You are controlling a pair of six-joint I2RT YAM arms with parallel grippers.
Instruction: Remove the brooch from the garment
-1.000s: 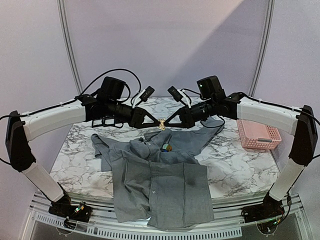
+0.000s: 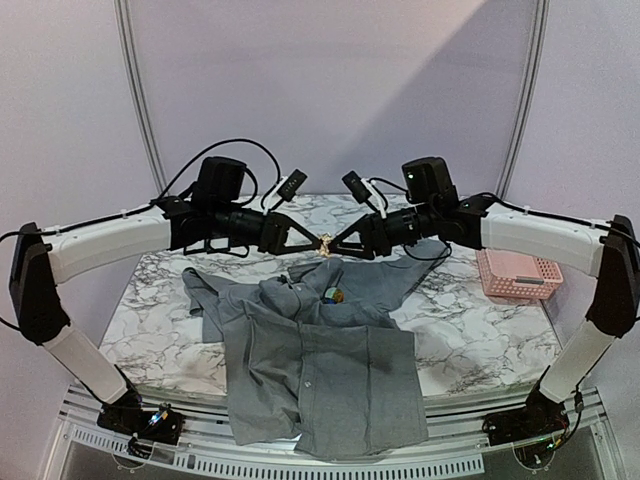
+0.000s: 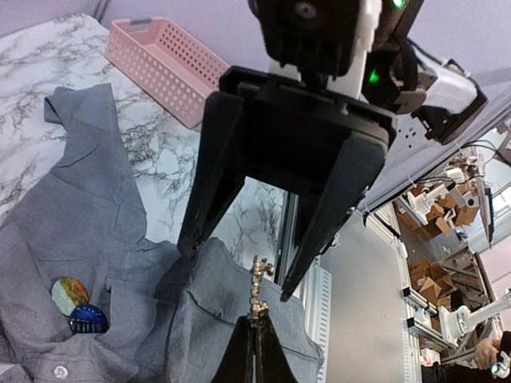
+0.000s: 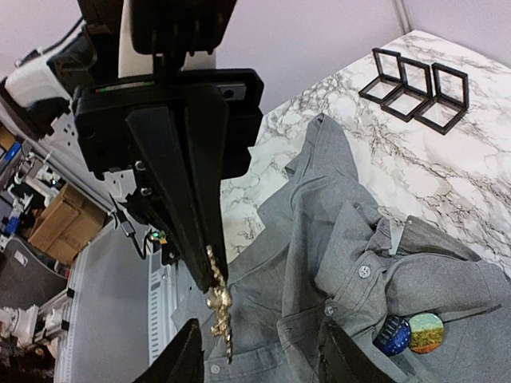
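Observation:
A small gold brooch (image 2: 325, 243) is held in the air above the grey garment (image 2: 320, 380). My left gripper is shut on the brooch (image 3: 259, 283), which stands up from its fingertips. Opposite it, my right gripper is open, its fingers parted around the brooch's position; in the left wrist view the brooch sits between those parted fingertips. Round badges, one blue (image 4: 393, 335) and one orange-green (image 4: 426, 333), lie on the garment below.
A pink perforated basket (image 2: 518, 282) stands at the right on the marble table (image 2: 160, 330). Black square frames (image 4: 411, 92) stand at the table's back. Bare marble shows on both sides of the garment.
The right arm's wrist has shifted slightly to the right and its gripper's angle has changed a little. The left gripper and brooch look almost unchanged.

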